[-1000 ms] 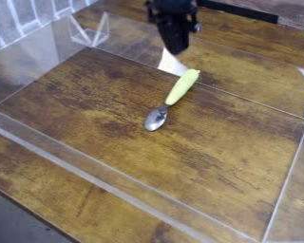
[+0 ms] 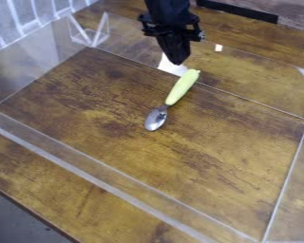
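A spoon with a pale yellow-green handle (image 2: pixel 182 87) and a silver bowl (image 2: pixel 156 119) lies on the wooden surface near the middle of the view. My black gripper (image 2: pixel 177 49) hangs at the top centre, above and behind the handle's far end, apart from the spoon. Its fingertips are small and dark, and I cannot make out whether they are open or shut.
Clear plastic walls border the wooden area (image 2: pixel 91 152) on the left, back, right and front. A grey wall with white lines stands at the top left. The wood around the spoon is bare.
My gripper has come slightly lower in the view and looks sharper. The spoon has not moved.
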